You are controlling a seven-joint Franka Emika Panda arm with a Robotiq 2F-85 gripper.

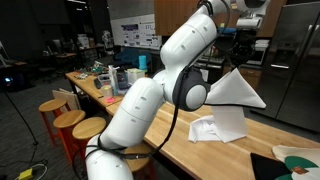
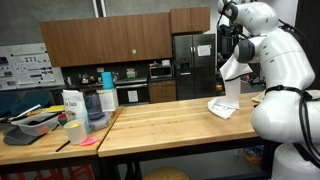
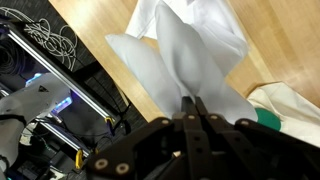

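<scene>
A white cloth hangs in folds high above the wooden table, its upper end at my gripper. The fingers are shut with the cloth pinched between them, and in the wrist view the hanging cloth spreads out below the fingertips. In exterior view 2 the same cloth droops under the arm at the right. A second white piece, cloth or paper, lies crumpled on the table beneath; whether the two touch is unclear.
A green and white item and a black flat object lie at the table's right end. Bottles, a blue-lidded container and a cup crowd the far end. The table's middle is bare; stools line one side.
</scene>
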